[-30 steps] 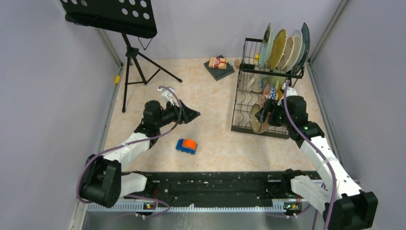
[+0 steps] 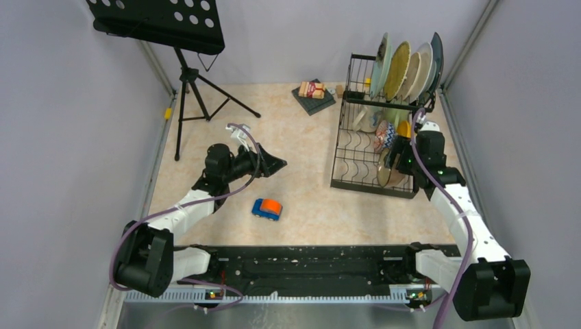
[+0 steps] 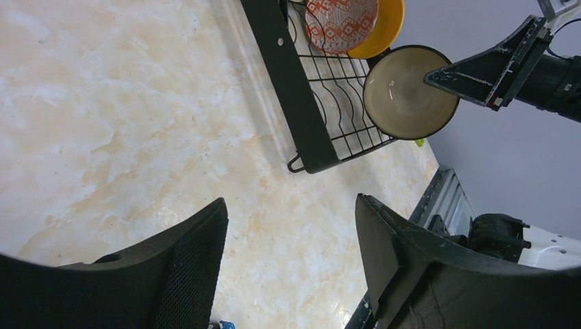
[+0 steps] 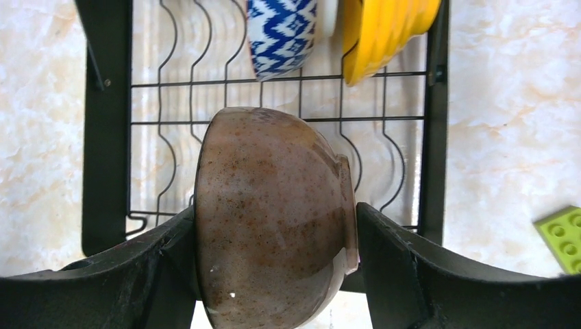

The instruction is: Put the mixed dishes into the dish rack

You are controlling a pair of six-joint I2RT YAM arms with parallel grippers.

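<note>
A brown bowl [image 2: 386, 171] [image 3: 404, 92] [image 4: 270, 212] stands on edge over the front right of the dish rack's [image 2: 370, 186] lower tier, between the fingers of my right gripper [image 2: 399, 154]; whether both fingers press on it is unclear. Behind it are a patterned bowl [image 4: 281, 38], blue outside and red inside, and yellow bowls [image 4: 377, 38]. Plates [image 2: 396, 72] stand upright on the upper tier. My left gripper [image 2: 273, 163] is open and empty over the table, left of the rack.
A music stand [image 2: 157, 27] occupies the back left. A toy car [image 2: 267, 209] lies at front centre, a dark mat with a package [image 2: 312, 90] at the back, and a green block [image 4: 565, 240] right of the rack. The middle table is clear.
My right gripper and the brown bowl have moved rightward within the rack. The left arm has stayed still.
</note>
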